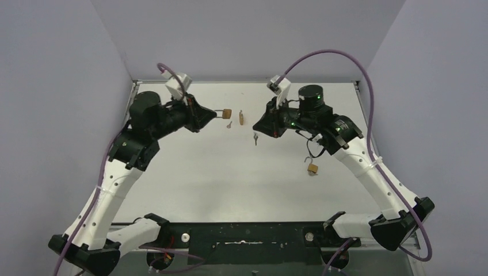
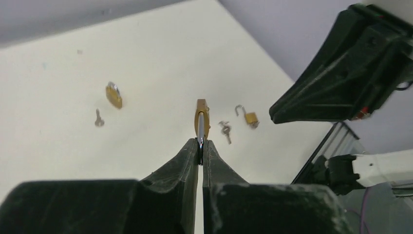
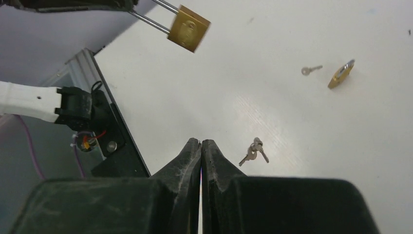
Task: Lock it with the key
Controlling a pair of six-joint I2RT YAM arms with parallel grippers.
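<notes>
My left gripper is shut on the shackle of a brass padlock (image 1: 227, 114), which it holds up in the air. In the right wrist view the same padlock (image 3: 189, 28) shows at upper left, its body clear of the fingers. My right gripper is shut, with nothing visible between its fingertips. A small bunch of keys (image 3: 254, 150) is apart from those tips and seems to lie on the table. From above, the keys (image 1: 255, 138) appear just in front of the right gripper (image 1: 262, 131). No key shows in the held padlock.
On the white table (image 1: 213, 178), a second brass padlock (image 1: 241, 118) lies near a single key (image 1: 229, 125). An open padlock (image 1: 312, 169) sits to the right, by the right arm. The front middle of the table is bare.
</notes>
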